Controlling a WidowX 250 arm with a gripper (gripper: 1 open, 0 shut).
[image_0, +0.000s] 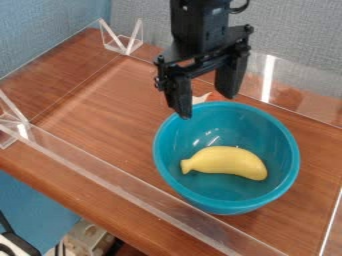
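Observation:
The black gripper (206, 92) stands open above the back of a round teal bowl (269, 135), its two fingers spread apart with no object held between them. A yellow banana (226, 162) lies inside the bowl, toward its front, below and clear of the gripper. A small pale item, too hidden to identify, shows just behind the left finger near the bowl's back rim.
The wooden tabletop (114, 104) is clear to the left of the bowl. Clear plastic barriers run along the front and back edges, with clear plastic brackets (122, 40) at the left corners. Walls border the back and left.

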